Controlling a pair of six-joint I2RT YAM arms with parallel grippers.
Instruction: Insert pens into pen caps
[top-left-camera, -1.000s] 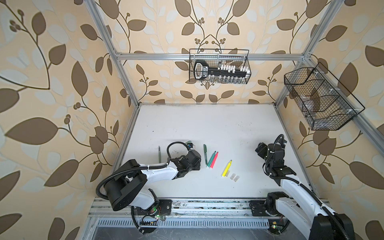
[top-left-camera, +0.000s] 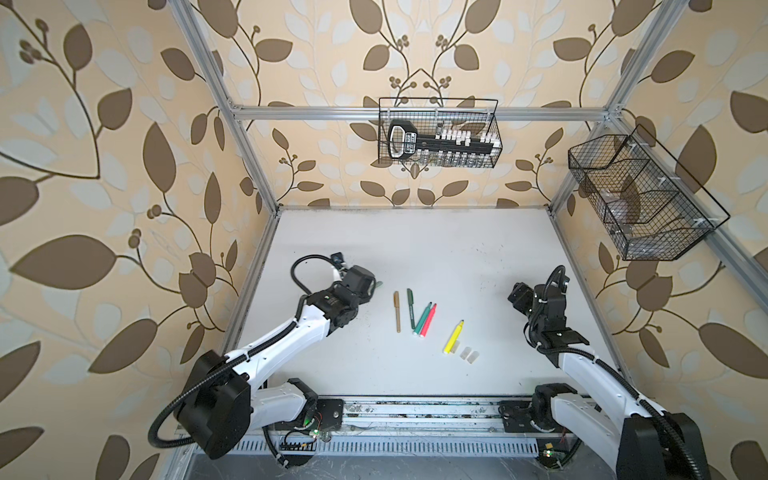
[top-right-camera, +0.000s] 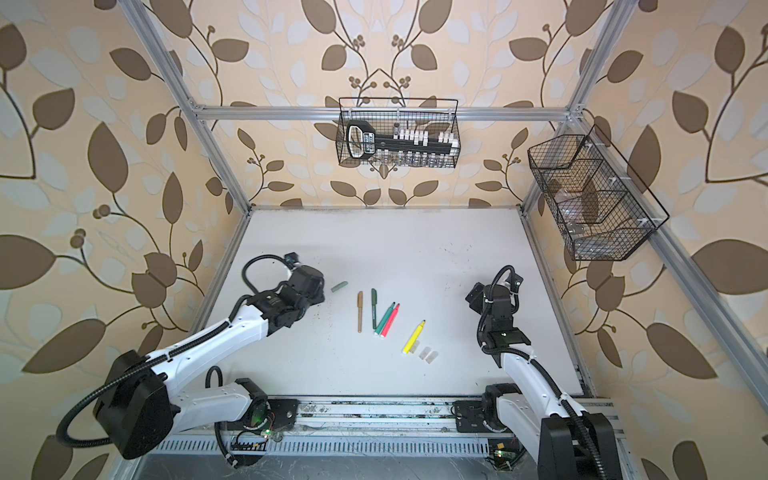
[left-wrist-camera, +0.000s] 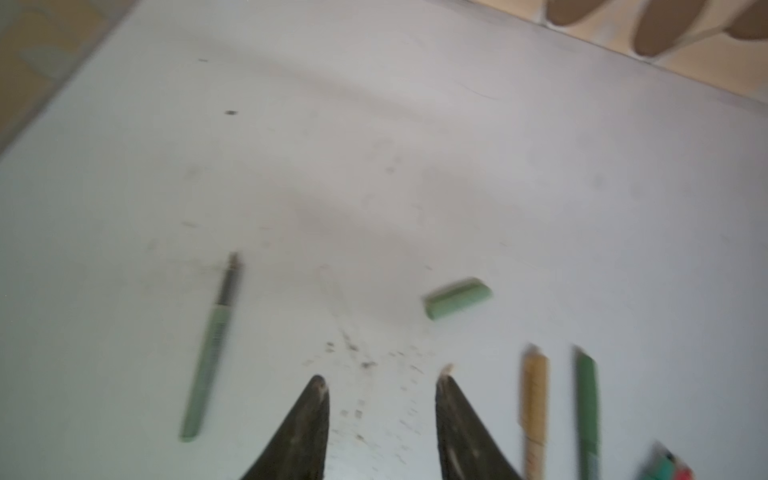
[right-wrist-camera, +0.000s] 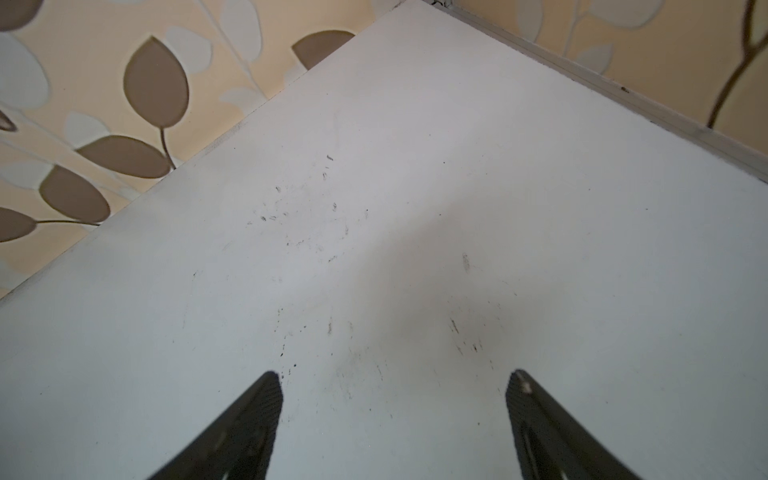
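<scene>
My left gripper hangs above the table's left half, fingers apart with nothing between them. Its blurred wrist view shows an uncapped green pen (left-wrist-camera: 205, 368) and a loose green cap (left-wrist-camera: 456, 300). To their right lie a brown pen (top-left-camera: 397, 312), a dark green pen (top-left-camera: 410, 308), a teal pen (top-left-camera: 423, 318), a red pen (top-left-camera: 429, 318) and a yellow pen (top-left-camera: 453, 338). Clear pieces (top-left-camera: 472, 357) lie beside the yellow one. My right gripper stands open over the table's right side, empty.
The back and middle right of the table (top-left-camera: 480, 240) are clear. Two wire baskets (top-left-camera: 438, 156) (top-left-camera: 648, 240) are mounted on the frame above the table, at the back and right.
My left arm has swung up and left from among the pens, uncovering the brown pen. The right arm has moved only slightly.
</scene>
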